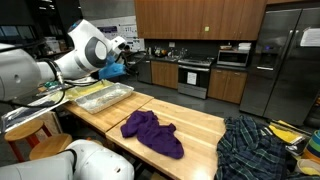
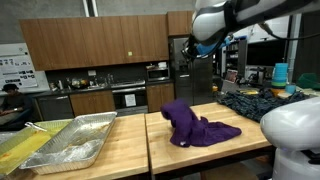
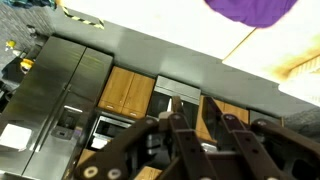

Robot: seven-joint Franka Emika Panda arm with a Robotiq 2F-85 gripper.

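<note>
A purple cloth (image 1: 152, 133) lies crumpled on the wooden table, with nothing gripping it. In exterior view 2 one part of the cloth (image 2: 182, 120) stands up in a peak while the rest spreads flat. The wrist view catches some of the cloth (image 3: 255, 8) at its top edge. High above the table, well clear of the cloth, is my gripper; its dark fingers are apart and nothing shows between them. The exterior views show the fingertips only small.
A foil-like tray (image 1: 103, 96) stands at the table's far left. Dark crumpled fabric (image 1: 250, 145) lies to the right. The wooden tabletop (image 1: 200, 125) is bare between cloth and dark fabric. Cabinets and a stove (image 1: 194, 78) are far behind.
</note>
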